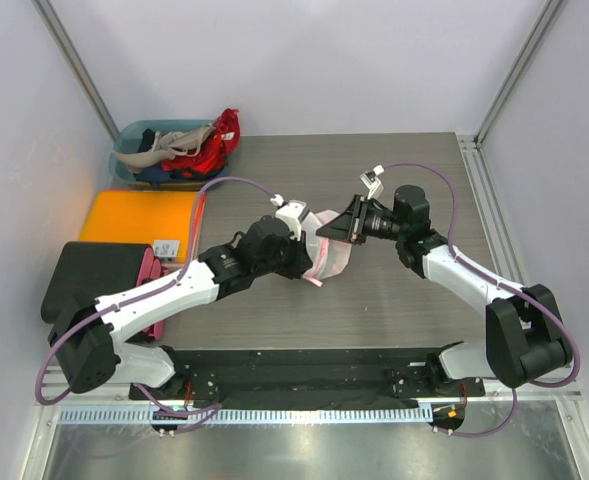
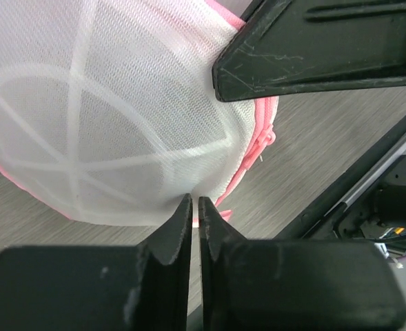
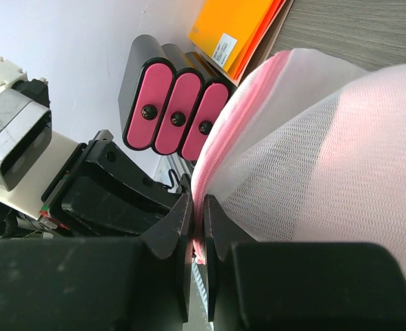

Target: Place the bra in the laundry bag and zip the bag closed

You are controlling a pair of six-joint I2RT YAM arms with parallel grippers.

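Note:
The white mesh laundry bag (image 1: 329,258) with pink zipper trim is held up over the middle of the table. My right gripper is shut on its pink zipped edge (image 3: 237,124), near the top. My left gripper is just beside the bag, below the right gripper's black finger in the left wrist view, its fingertips close together at the pink edge near the zipper pull (image 2: 265,141); whether they grip fabric is unclear. The bra cannot be made out.
A teal bin (image 1: 124,145) with red, beige and dark clothes stands at the back left. An orange folder (image 1: 134,218) and a black drawer unit with pink fronts (image 1: 89,275) lie along the left. Table behind and right of the bag is clear.

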